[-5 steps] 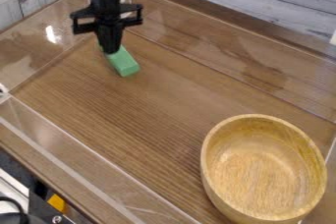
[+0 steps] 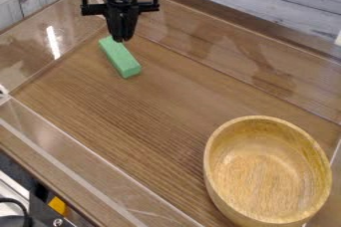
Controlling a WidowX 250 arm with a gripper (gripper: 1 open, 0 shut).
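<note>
The black gripper [image 2: 120, 22] hangs at the top centre-left of the camera view, above the wooden table. Whether its fingers are open or shut is hard to tell at this size. A small green block [image 2: 120, 58] lies on the table just below the gripper, apart from it, with nothing seen on top of it.
A large round yellow-wood bowl [image 2: 266, 171] sits at the lower right. The wooden table [image 2: 134, 131] is otherwise clear in the middle and right. Pale wooden walls border the back, and cables and a small yellow item show past the left front edge.
The gripper has moved up and back, away from the green block, which is now more fully visible. The block and bowl appear in the same places.
</note>
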